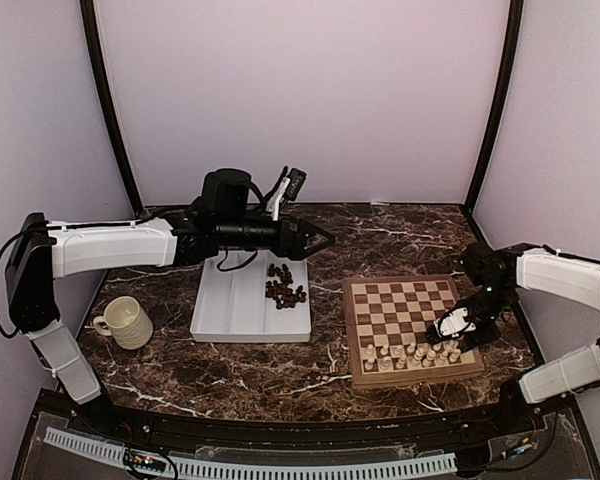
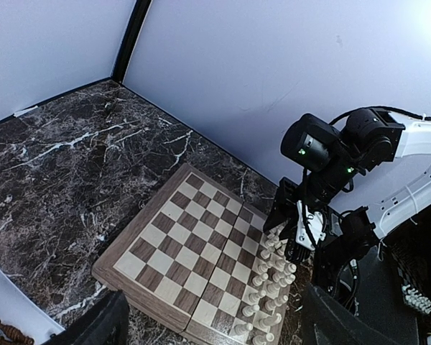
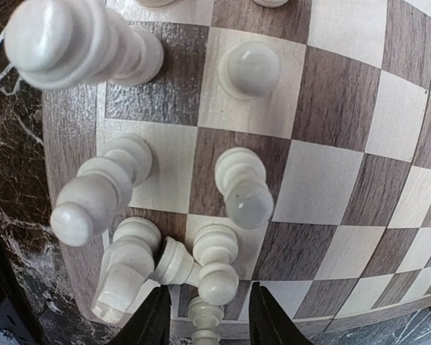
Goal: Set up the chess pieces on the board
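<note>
The chessboard [image 1: 400,305] has rows of white pieces along its near side. My right gripper is open over the board's end, with white pieces just beyond and between its fingertips; one short piece [image 3: 174,262] leans tilted among upright-looking neighbours, including a pawn [image 3: 244,198]. My left gripper [image 1: 318,240] hangs above the white tray [image 1: 225,315], away from the board; its fingers appear apart at the bottom of the left wrist view, with nothing seen between them. Several dark pieces [image 1: 285,293] lie in the tray.
A mug [image 1: 130,325] stands at the left of the table. The marble table [image 1: 380,235] is clear behind the board. Walls rise close behind and to both sides.
</note>
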